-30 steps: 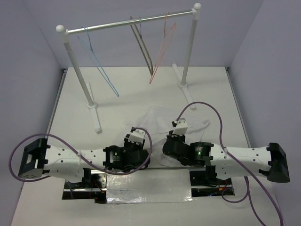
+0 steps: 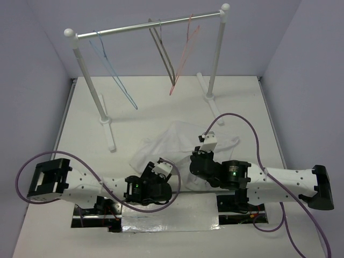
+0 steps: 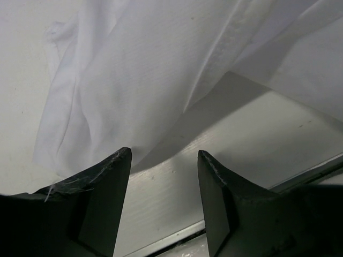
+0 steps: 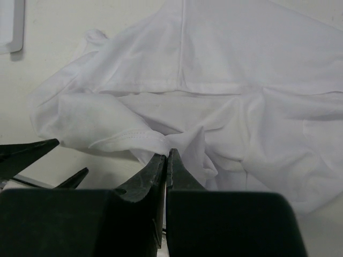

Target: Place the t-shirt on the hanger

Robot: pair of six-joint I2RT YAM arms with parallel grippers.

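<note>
A white T-shirt [image 2: 177, 134] lies crumpled on the table below the rack. My left gripper is open over the table beside a folded part of the shirt [image 3: 134, 69], with nothing held between its fingers. My right gripper is shut on an edge of the shirt [image 4: 128, 118], which is bunched beneath its tips. Three hangers hang from the rail: a blue one [image 2: 121, 86], a grey one [image 2: 165, 60] and a pink one [image 2: 183, 59].
The white rack [image 2: 147, 25] stands on two feet at the back. The table [image 2: 80, 134] is otherwise bare left of the shirt and at the back. Walls close in the sides and rear.
My left arm has moved toward the front of the table over the last second. My right arm has shifted slightly to the right. The hangers sway a little.
</note>
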